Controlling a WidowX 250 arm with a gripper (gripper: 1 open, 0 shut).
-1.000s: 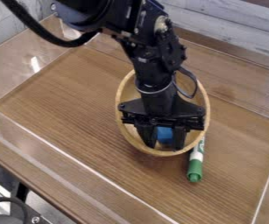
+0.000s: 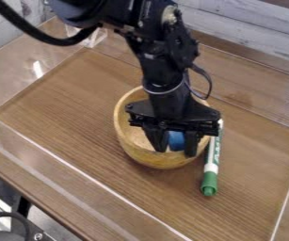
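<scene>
My black gripper [image 2: 174, 141] is down inside a yellow bowl [image 2: 144, 156] at the middle of the camera view, shut on a blue object [image 2: 177, 139] that is mostly hidden by the gripper body. A green marker [image 2: 211, 173] with a white section lies on the wooden table just right of the bowl.
The wooden table [image 2: 58, 113] is clear to the left and in front. A light plank wall [image 2: 248, 33] runs along the back. The table's edge shows at the lower left, with a dark cable beyond it.
The bowl has shifted a little to the left, and the gripper has moved slightly with the blue object; more of the marker shows.
</scene>
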